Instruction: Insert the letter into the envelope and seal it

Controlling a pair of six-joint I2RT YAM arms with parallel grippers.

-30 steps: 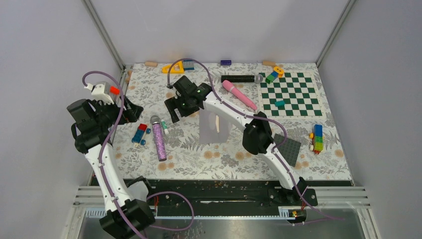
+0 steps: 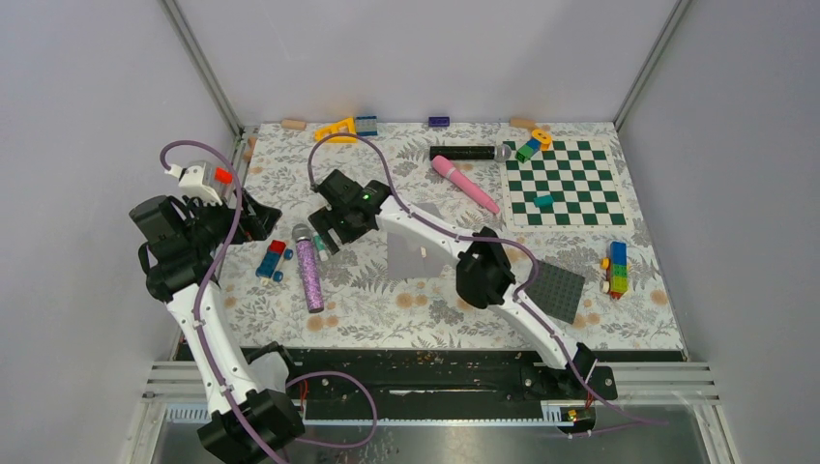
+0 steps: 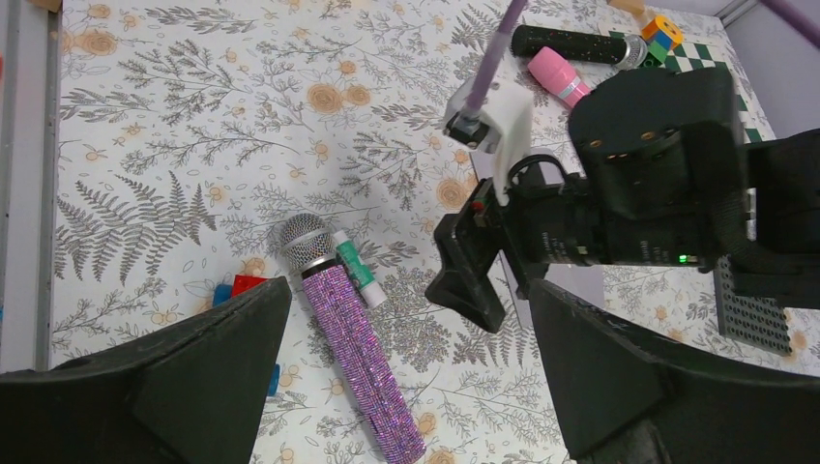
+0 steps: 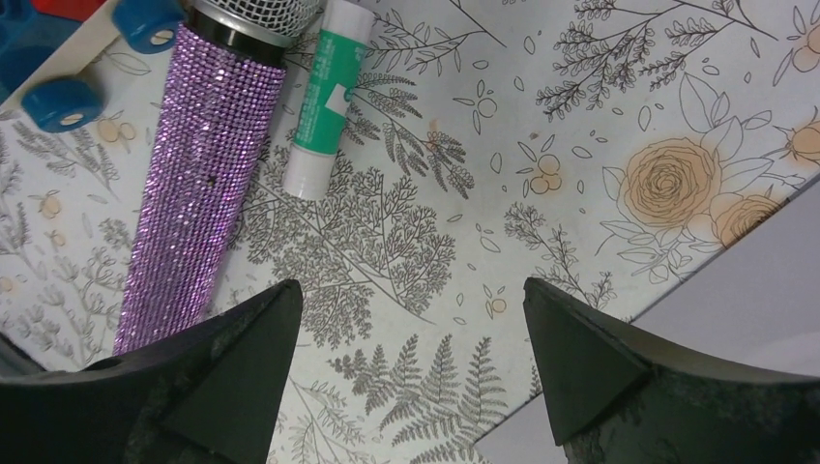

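Observation:
A grey paper rectangle, seemingly the envelope [image 2: 416, 266], lies flat mid-table with a pale strip at its centre, partly under my right arm. Whether a letter is inside cannot be told. A green-and-white glue stick [image 4: 327, 101] rests beside the head of a purple glitter microphone [image 4: 198, 184]. Above the table and close to the glue stick, my right gripper [image 2: 332, 230] is open; in the right wrist view nothing stands between its fingers. My left gripper [image 2: 263, 218] hangs open and empty over the table's left side.
A red-and-blue toy car [image 2: 274, 260] sits left of the purple microphone. Black [image 2: 464, 153] and pink [image 2: 466, 184] microphones, a chessboard [image 2: 566, 184], a dark baseplate [image 2: 558, 292] and a block vehicle [image 2: 617, 271] occupy the right. The front middle is clear.
My right gripper has moved left and toward the table's front, nearer the glue stick, while its arm covers more of the grey paper. The left arm has barely shifted.

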